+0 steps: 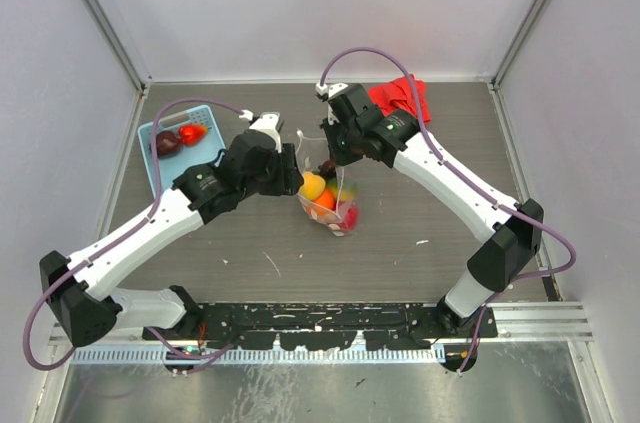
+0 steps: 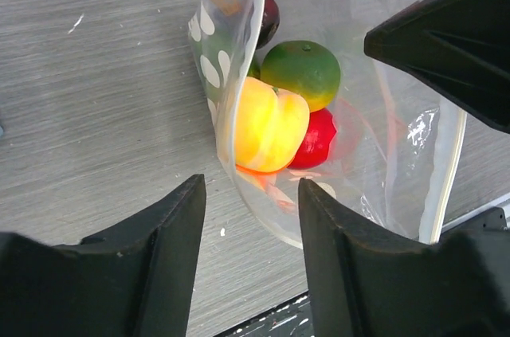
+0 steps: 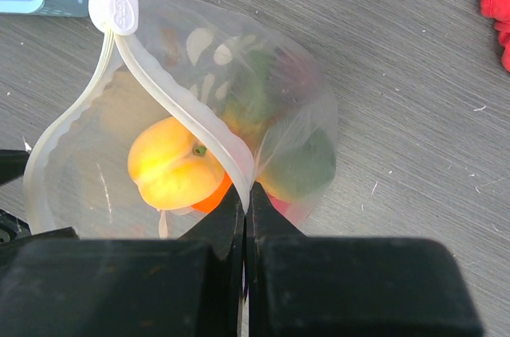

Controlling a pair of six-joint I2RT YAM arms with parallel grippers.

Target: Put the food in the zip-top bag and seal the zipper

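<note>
The clear zip top bag [image 1: 340, 211] stands with its mouth spread, several play foods inside. In the left wrist view these include a yellow pepper [image 2: 269, 126], a green-orange fruit [image 2: 303, 72] and a red piece [image 2: 315, 139]. My right gripper is shut on the bag's rim, and the white slider [image 3: 114, 10] sits at one end of the zipper [image 3: 171, 102]. Beside the bag's left edge, my left gripper has its fingers apart, holding nothing; the near rim passes just beyond them. A dark eggplant [image 1: 168, 143] and a red pepper [image 1: 192, 133] lie in the blue basket [image 1: 160, 181].
A red cloth [image 1: 400, 97] lies at the back of the table, right of centre. Bare tabletop [image 1: 410, 253] surrounds the bag at the front and right. Both arms crowd in close above the bag.
</note>
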